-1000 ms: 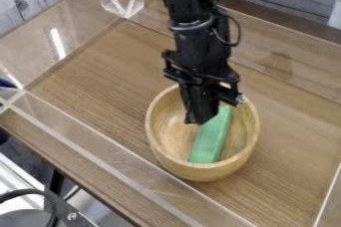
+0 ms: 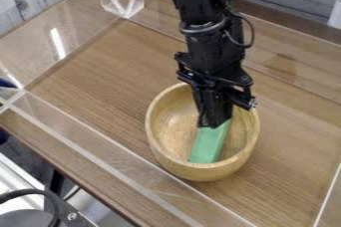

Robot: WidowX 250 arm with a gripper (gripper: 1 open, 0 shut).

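A round tan bowl sits on the wooden table, holding a green elongated object that lies lengthwise inside it. The black robot gripper reaches down from the top of the view to the bowl, its tip over the upper end of the green object and partly covering it. The gripper is shut; whether anything is between its fingertips cannot be made out.
A clear plastic item stands at the back left. Black cabling lies at the lower left corner beyond the table's edge. The left and right parts of the table are mostly clear.
The gripper has shifted slightly right and down toward the green object, with its upper arm turned a little. The bowl stays in about the same place.
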